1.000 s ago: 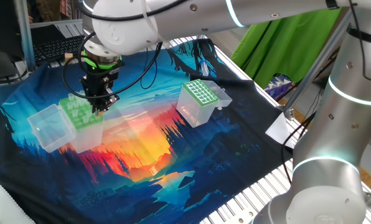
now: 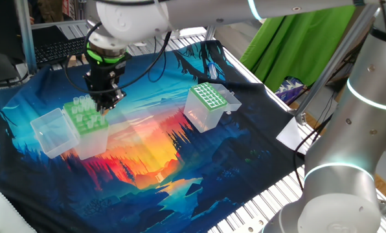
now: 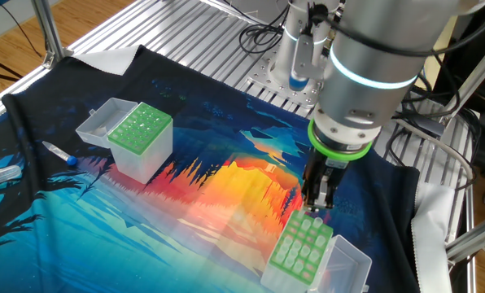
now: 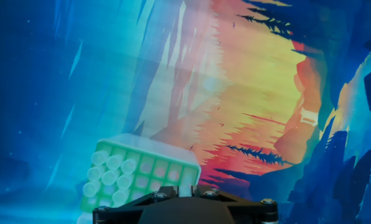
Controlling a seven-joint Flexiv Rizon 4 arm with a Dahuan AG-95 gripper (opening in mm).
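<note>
My gripper [image 2: 101,107] points down at the near edge of a clear box with a green rack top [image 3: 301,252]. Several pale capped tubes [image 4: 112,163] stand in one part of that rack, while other slots look empty. In the wrist view the gripper has its fingertips close together over the rack's corner. Something pale shows in the narrow gap, but whether it is a tube held there or one standing in the rack cannot be told. The box's clear lid [image 2: 54,133] hangs open to the side.
A second clear box with a green rack top [image 2: 208,97] stands apart, its lid open. A blue-ended pen or tube [image 3: 61,154] lies beyond it on the printed cloth [image 3: 202,212]. Cloth between the boxes is clear. A keyboard [image 2: 60,50] sits behind the cloth.
My gripper has shifted slightly back and higher at the rack, and the upper arm has moved a little. The tube-filled box and its lid sit a touch further right than a second ago.
</note>
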